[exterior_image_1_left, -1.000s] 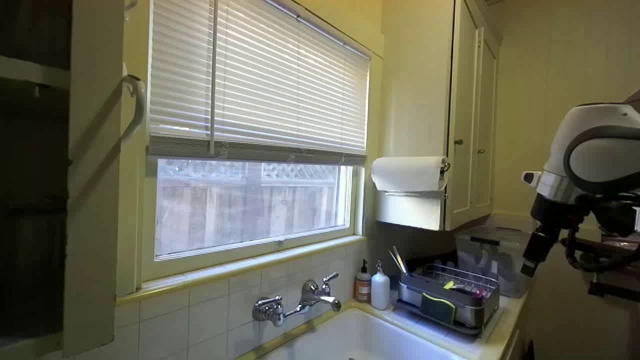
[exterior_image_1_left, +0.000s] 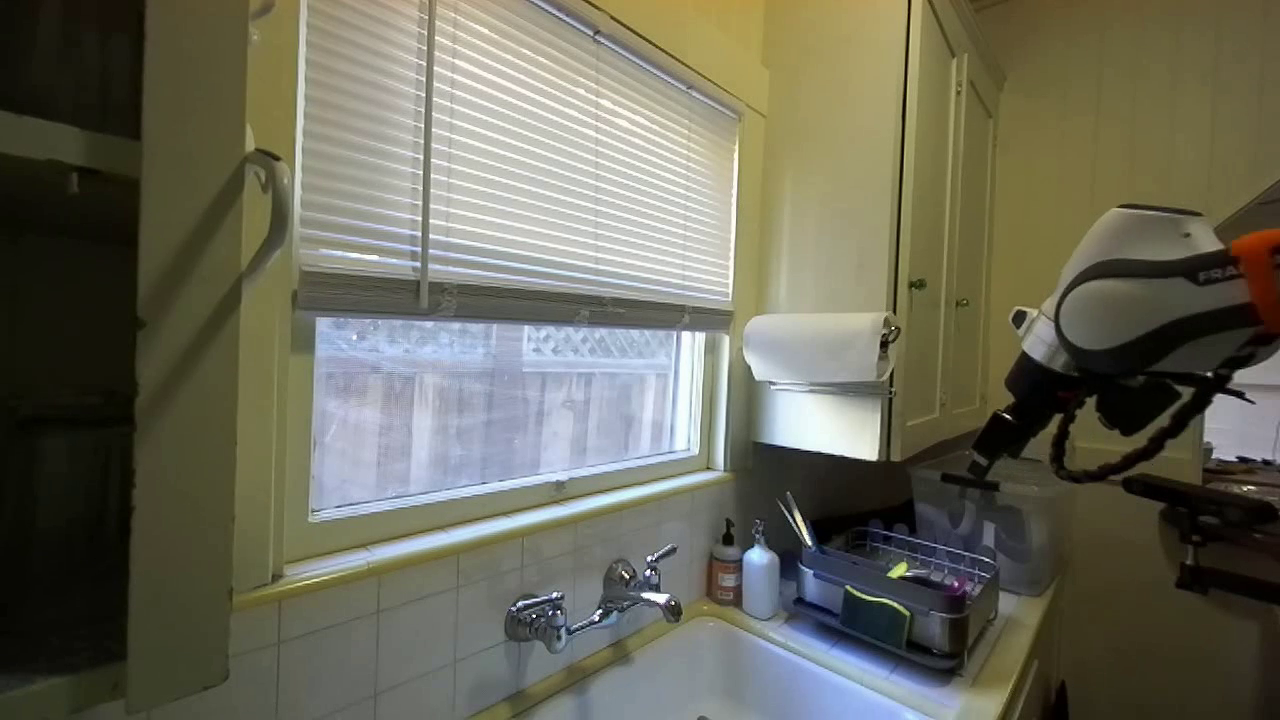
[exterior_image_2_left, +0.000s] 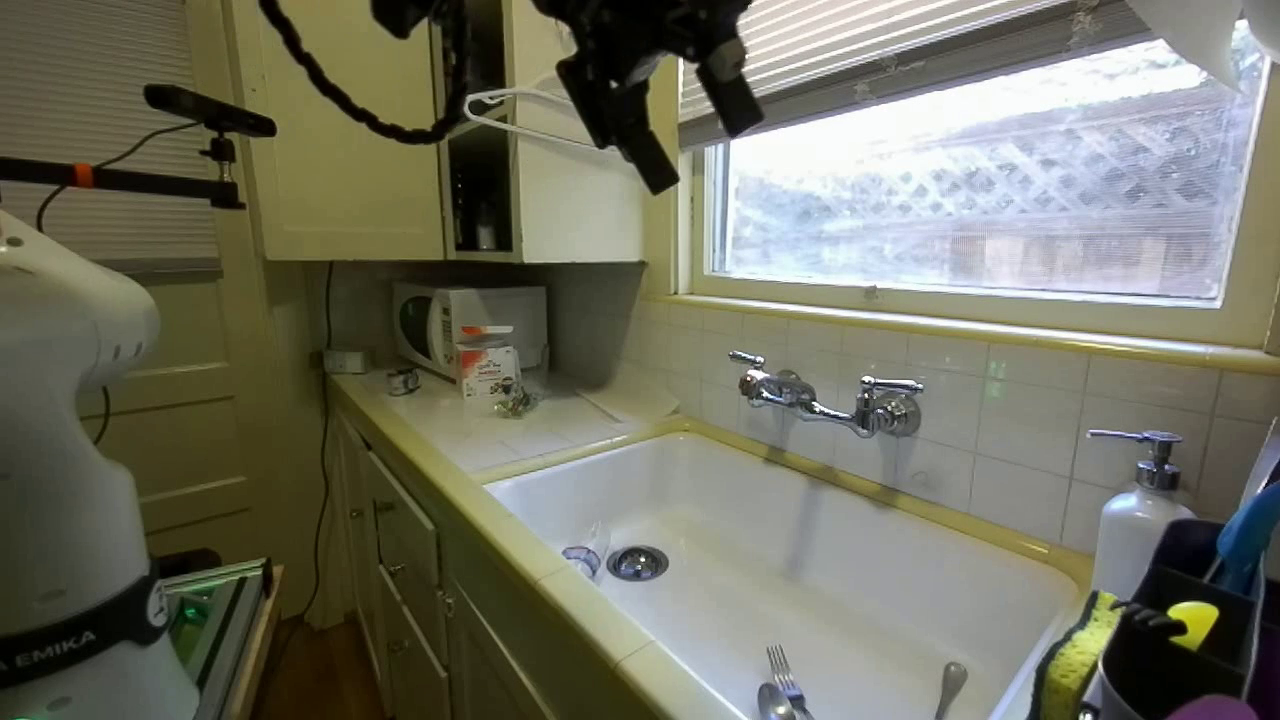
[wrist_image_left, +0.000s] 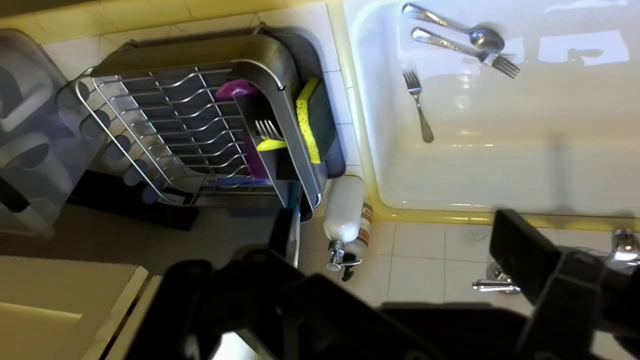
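Observation:
My gripper (exterior_image_2_left: 696, 142) hangs open high above the counter, its two fingers spread with nothing between them. Below it in the wrist view is the white sink (wrist_image_left: 498, 171). A fork (wrist_image_left: 418, 102) lies alone in the basin; a spoon (wrist_image_left: 486, 39) and another fork (wrist_image_left: 447, 43) lie together close by. The dish rack (wrist_image_left: 264, 51) stands beside the sink, with a fork (wrist_image_left: 268, 129) and a yellow-handled item (wrist_image_left: 271, 144) in its utensil holder. A yellow and dark green sponge (wrist_image_left: 316, 120) rests against the rack's side.
A white pump bottle (exterior_image_1_left: 759, 576) and a brown one (exterior_image_1_left: 725, 566) stand between rack and wall. A clear plastic bin (exterior_image_1_left: 1020, 528) is behind the rack. Overhead are a cabinet (exterior_image_1_left: 948, 240) and paper towel roll (exterior_image_1_left: 816, 346). The faucet (exterior_image_2_left: 828, 406) juts from the wall.
In exterior view 1 the arm has moved left and the gripper has risen, now tilted in front of the clear bin. The rack, bottles and faucet have stayed put.

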